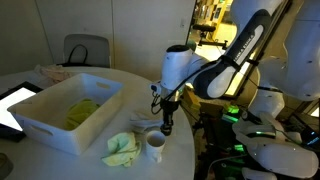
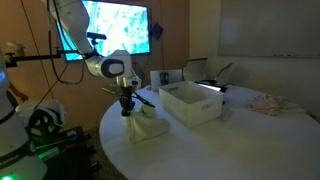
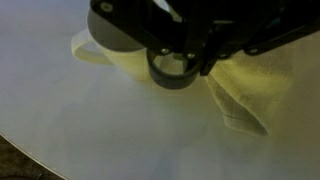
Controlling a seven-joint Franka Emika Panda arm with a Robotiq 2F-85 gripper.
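Observation:
My gripper points down close to the table, beside a white mug. In the wrist view its fingers are shut on a small dark round object, with a light centre; what it is cannot be made out. The mug stands upright just left of it there, its handle turned left. To the right lies a pale cloth. In exterior view 2 the gripper is near a crumpled light cloth.
A large white bin with a yellow-green item inside stands on the left of the table. A crumpled pale green cloth lies between bin and mug. A pinkish cloth rests farther off. Much of the table is bare.

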